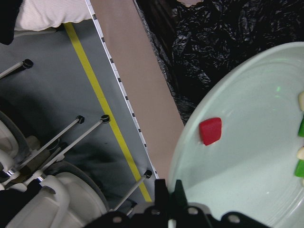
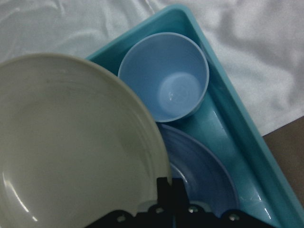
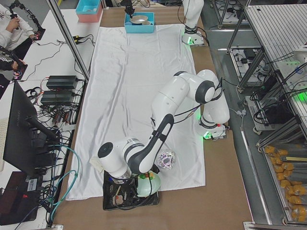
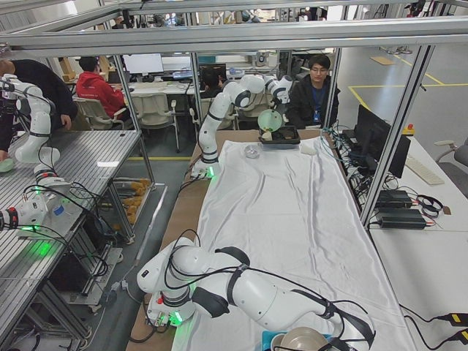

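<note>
A pale green plate [image 1: 247,156] with a red piece [image 1: 210,130] and green and cream bits is held tilted over the black-lined bin [image 4: 290,136] by my left gripper, which is shut on its rim. At the other end, my right gripper is at the rim of a cream bowl [image 2: 76,137] in the blue tray [image 2: 232,133], apparently shut on it. A light blue cup [image 2: 164,76] and a darker blue bowl [image 2: 204,175] are in that tray beside it.
A crumpled silver item [image 3: 166,159] and a pale cloth [image 3: 96,163] lie near the black bin on the white sheet. The middle of the sheet is clear.
</note>
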